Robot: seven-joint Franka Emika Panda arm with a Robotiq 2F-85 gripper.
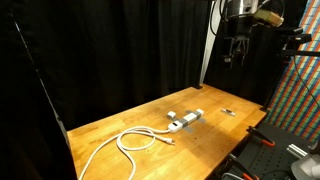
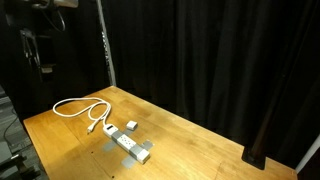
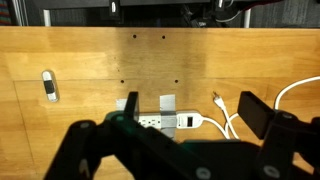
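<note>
A white power strip (image 1: 186, 121) lies on the wooden table, held across by grey tape (image 3: 168, 103). Its white cord (image 2: 78, 103) loops away over the tabletop, and the plug (image 3: 218, 100) rests loose near the cord end of the strip. High above the table hangs my gripper (image 1: 234, 60), clear of everything. Its dark fingers (image 3: 85, 142) stand wide apart in the wrist view with nothing held, and they cover part of the strip. A small white object with a dark band across its middle lies off to one side.
A small white block (image 2: 132, 125) sits beside the strip. Black curtains (image 2: 200, 60) close off the far side. Dark equipment (image 1: 262, 150) borders the table at the lower right. Much of the wooden tabletop (image 2: 190, 140) is bare.
</note>
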